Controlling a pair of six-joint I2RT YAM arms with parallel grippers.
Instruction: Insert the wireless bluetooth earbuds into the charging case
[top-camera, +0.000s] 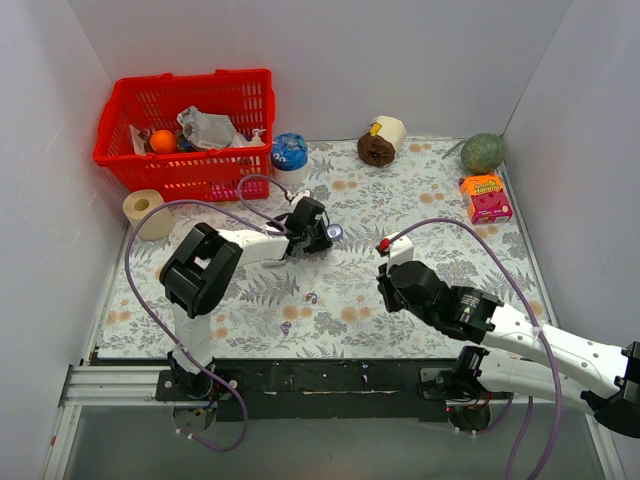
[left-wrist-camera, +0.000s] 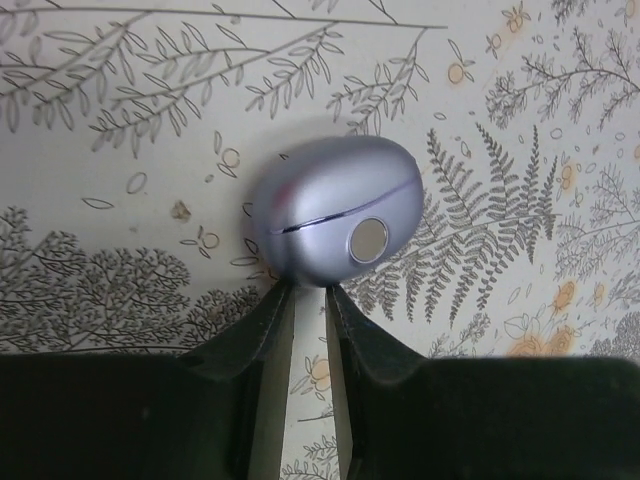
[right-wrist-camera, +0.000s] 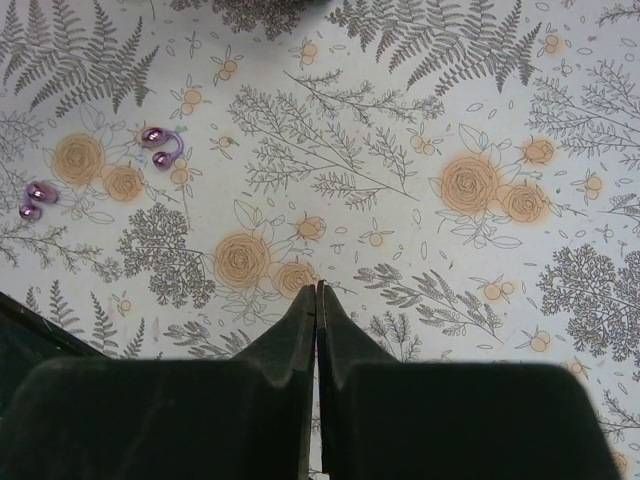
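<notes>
The closed charging case (left-wrist-camera: 335, 205), shiny lilac with a seam and a round button, fills the middle of the left wrist view. Against its near edge, my left gripper is nearly closed; its tips are hidden at the case's lower edge, with a narrow gap farther down the fingers. From above, the case (top-camera: 335, 232) shows just right of the left gripper (top-camera: 324, 236). Two purple earbuds (right-wrist-camera: 165, 146) (right-wrist-camera: 38, 199) lie apart on the cloth, at left in the right wrist view. My right gripper is shut, nothing visible between its fingers.
At the back left stand a red basket (top-camera: 188, 172) and a paper roll (top-camera: 148, 214), with a blue-lidded jar (top-camera: 290, 156) beside the basket. A brown-and-white item (top-camera: 382, 141), a melon (top-camera: 483, 153) and a snack box (top-camera: 486, 199) line the back and right. The cloth's middle has the two earbuds on it.
</notes>
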